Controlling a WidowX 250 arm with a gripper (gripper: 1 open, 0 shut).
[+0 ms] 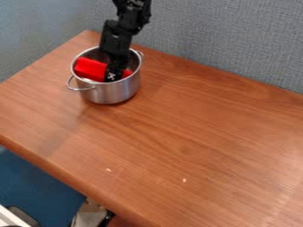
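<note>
A steel pot (110, 92) with side handles stands at the back left of the wooden table. A red object (90, 67) lies inside it, leaning toward the left wall, with some red also showing right of the fingers. My black gripper (113, 73) reaches down from above into the pot, over the red object. Whether its fingers are apart or closed on anything is hidden.
The table top (201, 151) is clear to the right and front. A grey fabric wall (231, 44) stands behind it. At the lower left, beyond the table edge, are a blue surface and assorted objects.
</note>
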